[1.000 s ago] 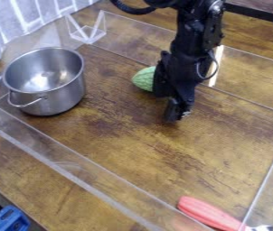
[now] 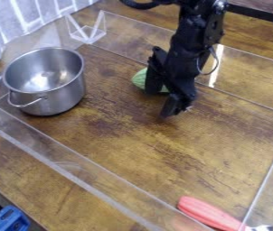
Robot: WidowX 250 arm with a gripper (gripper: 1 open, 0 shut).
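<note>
My black gripper (image 2: 173, 97) reaches down from the top over the middle of the wooden table. Its lower part is beside a green striped object (image 2: 150, 78), which it partly hides from view. The fingers are dark and hard to separate, so I cannot tell whether they are open or shut, or on the green object.
A steel pot (image 2: 45, 76) stands at the left. A red-handled utensil (image 2: 209, 213) lies at the front right, and a blue item (image 2: 9, 219) at the bottom left. The front middle of the table (image 2: 127, 158) is clear, with transparent borders around the work area.
The gripper has shifted slightly left and up from its pose about a second ago, covering more of the green object's right side. The pot and utensil have not moved.
</note>
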